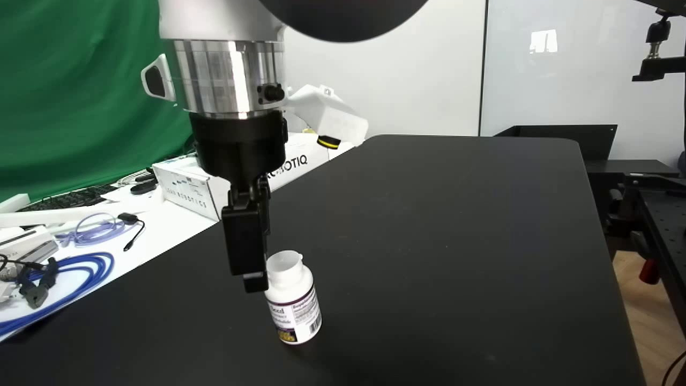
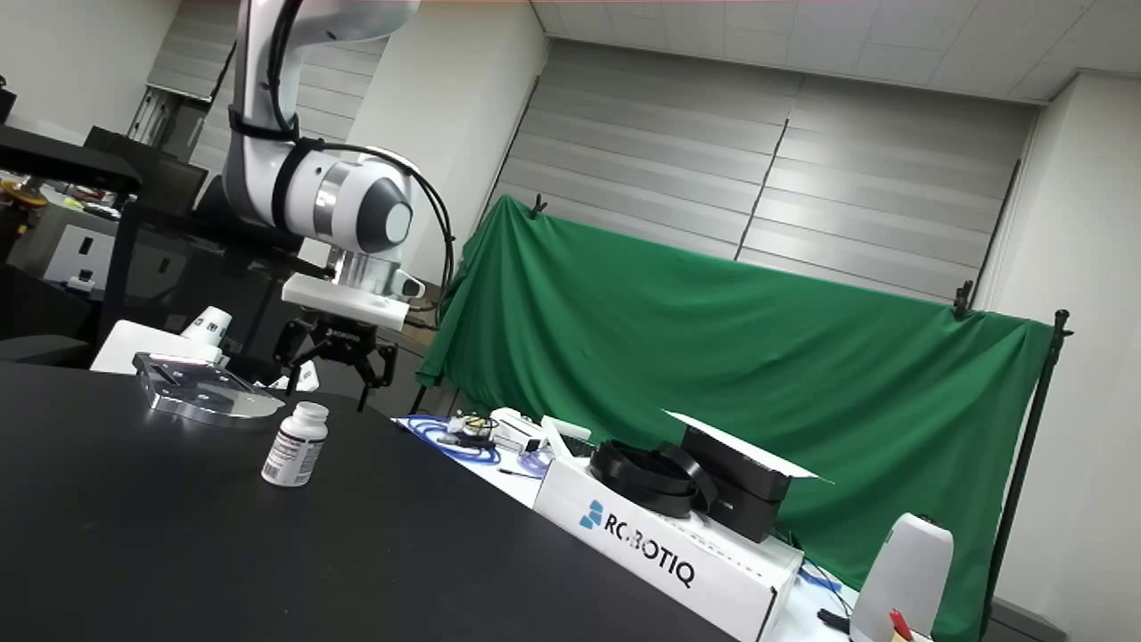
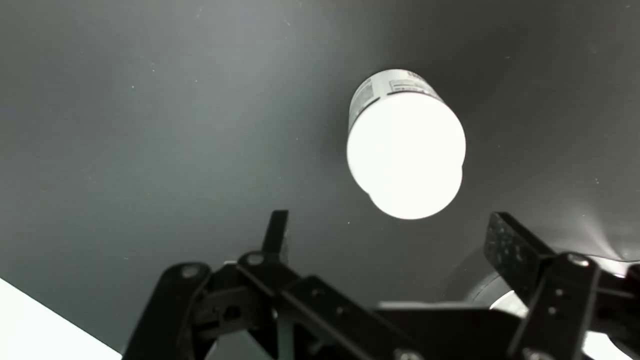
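A white bottle (image 1: 292, 302) with a printed label and a white cap stands upright on the black table. My gripper is open, pointing down, its two fingers well apart with nothing between them. In the wrist view the bottle (image 3: 408, 150) appears beyond the fingertips, nearer the right finger side of the gap. The first exterior view has the gripper's dark finger (image 1: 245, 241) overlapping the bottle's left edge; whether they touch cannot be told there. From the second exterior view, the gripper (image 2: 326, 401) hangs beyond and above the bottle (image 2: 295, 444), apart from it.
A white Robotiq box (image 2: 652, 556) sits along the table's side, with blue cables (image 1: 71, 280) on a white surface nearby. A clear-and-metal plate (image 2: 203, 390) is at the table edge by the arm. Most of the black table (image 1: 463, 257) is bare.
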